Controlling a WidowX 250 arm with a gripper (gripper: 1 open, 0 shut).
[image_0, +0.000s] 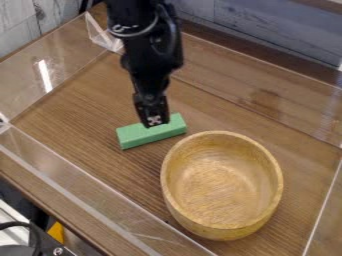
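Observation:
My black gripper (152, 114) is open, its fingertips low over the green block (135, 134), at that block's upper edge near the middle of the view. Whether the fingers touch it is hard to tell. The green block lies flat on the wooden table (74, 130). A round tan bowl (221, 185) sits just to its lower right.
A clear strip of table lies left of the block and to the left of my arm. Walls edge the back and the left side. Cables show at the bottom-left corner.

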